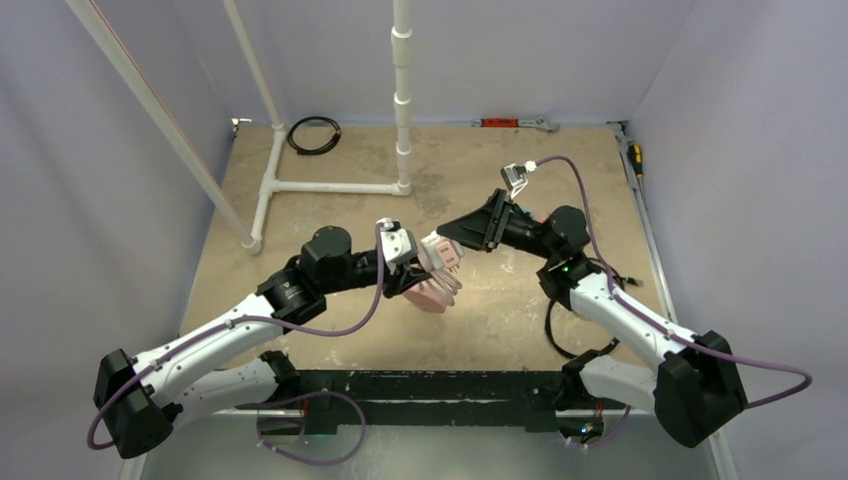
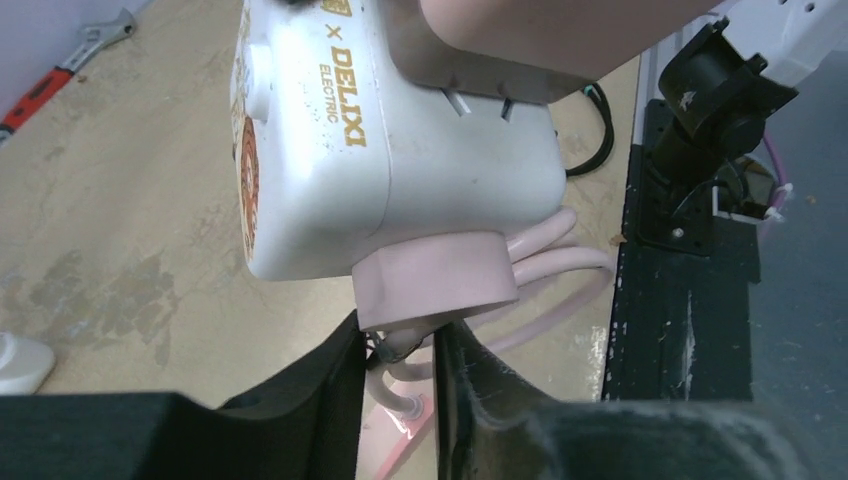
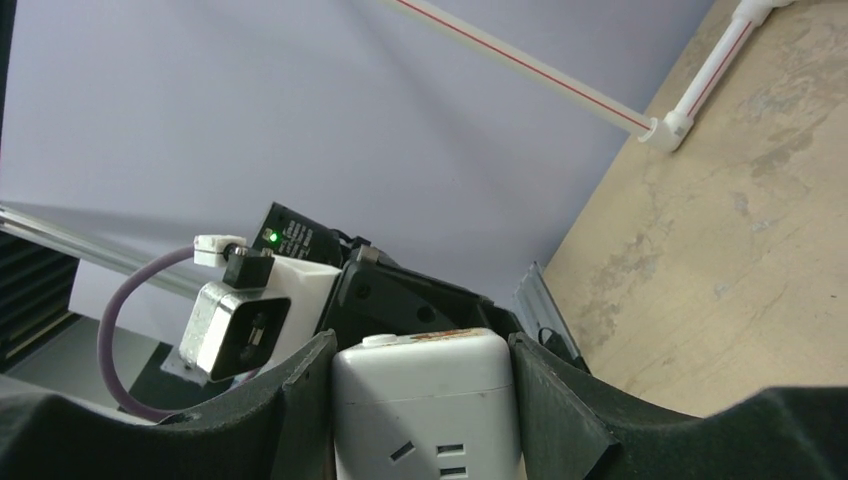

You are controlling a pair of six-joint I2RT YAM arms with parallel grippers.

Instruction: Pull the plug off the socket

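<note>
The white DELIXI socket [image 2: 320, 200] fills the upper left wrist view, held in the air. In the right wrist view, both fingers of my right gripper lie against the sides of the socket [image 3: 425, 400]. A round pink plug [image 2: 435, 280] sits against the socket's lower face. My left gripper is just below it, fingers on either side of the plug's narrow neck. A gap shows between those fingers; whether they press the neck is unclear. A larger pink block [image 2: 560, 50] covers the socket's top corner.
A looped pink cable [image 2: 570, 260] and pink bar [image 2: 395, 440] hang behind the plug. White pipes [image 1: 335, 187], a black cable coil [image 1: 314, 136] and a red-handled wrench [image 1: 515, 123] lie at the back. The floor around the grippers is mostly clear.
</note>
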